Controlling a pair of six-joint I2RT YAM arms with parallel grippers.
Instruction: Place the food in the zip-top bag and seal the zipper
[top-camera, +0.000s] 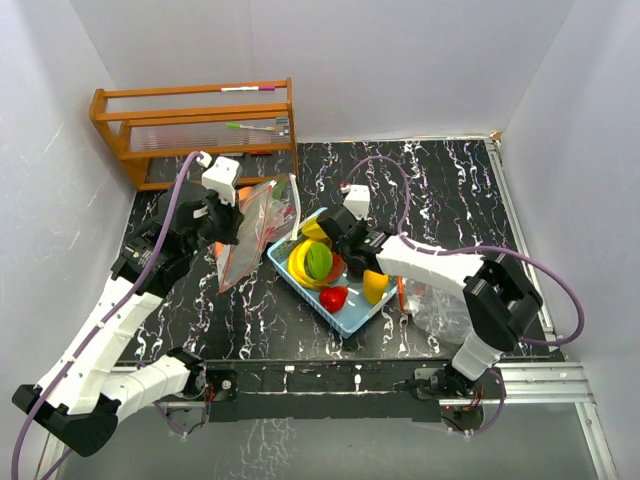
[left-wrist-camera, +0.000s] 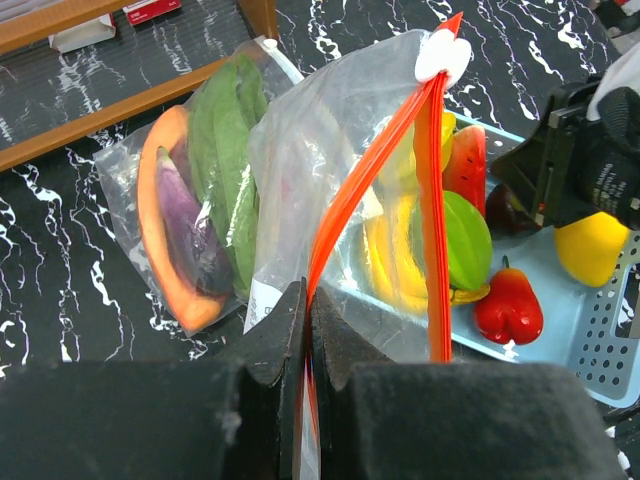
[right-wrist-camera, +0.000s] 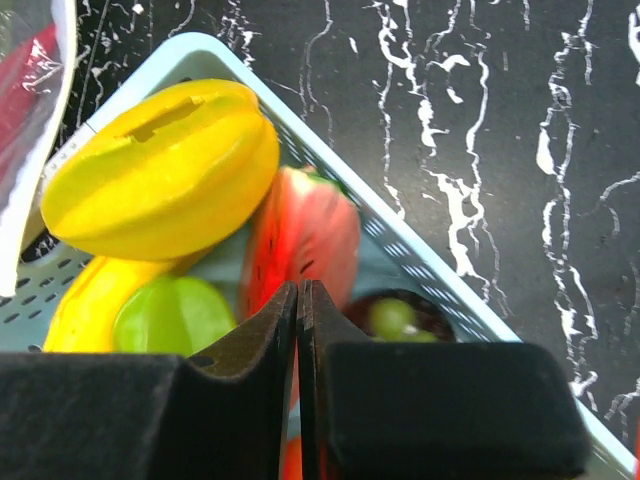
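In the left wrist view my left gripper is shut on the orange-edged opening of the clear zip top bag, which hangs with its mouth gaping. Over the blue tray my right gripper is shut. Its tips lie against the watermelon slice; whether any of it is pinched is not clear. Around it in the tray are a yellow star fruit, bananas, a green fruit, a red pepper, a yellow fruit and a dark round piece.
Behind the open bag lies a filled bag with eggplant and other vegetables. A wooden rack stands at the back left. Another clear bag rests under the right arm. The counter behind the tray is free.
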